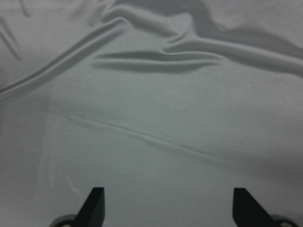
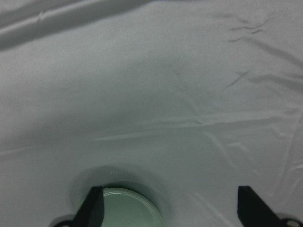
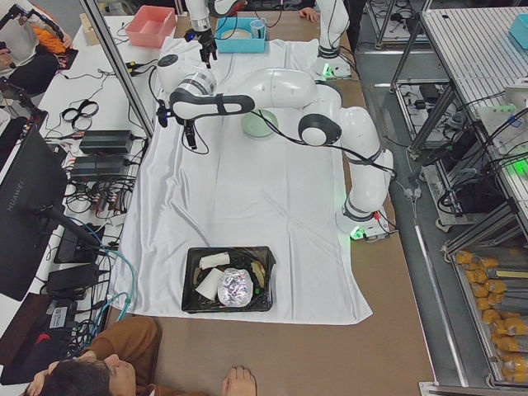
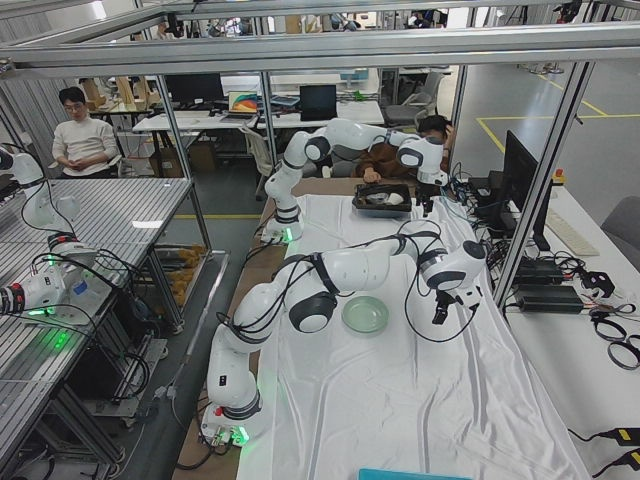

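A pale green plate (image 3: pixel 256 125) (image 4: pixel 365 314) lies on the white cloth (image 3: pixel 239 190); part of it shows low in the right wrist view. My left gripper (image 3: pixel 189 132) is above the cloth, left of the plate in the camera left view, open and empty. My right gripper (image 4: pixel 440 312) is open over the cloth, with the plate's edge low between and beyond its fingers in its wrist view.
A black tray (image 3: pixel 228 279) with crumpled foil and white pieces stands at the cloth's near end in the camera left view. A blue bin (image 3: pixel 240 45) is at the far end. Monitors and cables line one side. The cloth's middle is clear.
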